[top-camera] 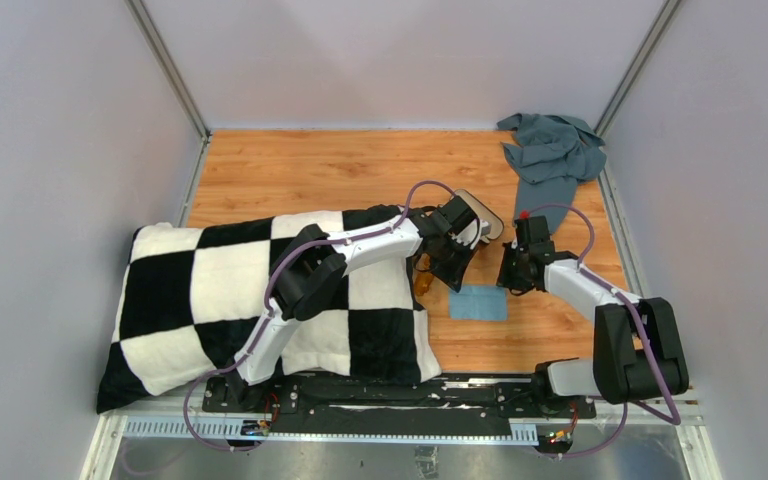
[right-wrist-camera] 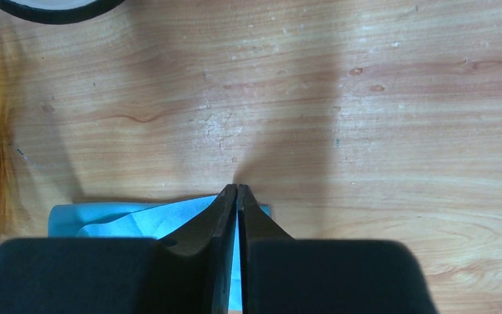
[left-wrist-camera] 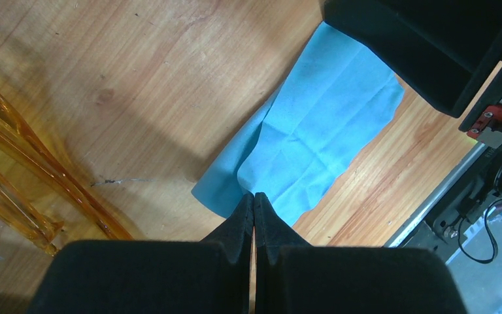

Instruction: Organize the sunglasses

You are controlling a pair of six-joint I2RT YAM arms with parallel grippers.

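Observation:
Amber translucent sunglasses (left-wrist-camera: 47, 171) lie at the left of the left wrist view, only partly in frame. A folded blue cloth (top-camera: 478, 303) rests flat on the table between the arms. My left gripper is shut, its tips at one corner of the cloth; whether fabric is pinched there is hidden. At the cloth's opposite far corner, the fingertips of my right gripper are almost together, with a narrow gap in which blue shows. I cannot tell if they hold the cloth. Behind the left gripper sits a light case with a dark rim (top-camera: 495, 225).
A black-and-white checkered blanket (top-camera: 235, 272) covers the left side of the table. Crumpled grey-blue fabric (top-camera: 558, 150) lies at the back right. Bare wood (top-camera: 335, 170) is free at the back and in front of the cloth.

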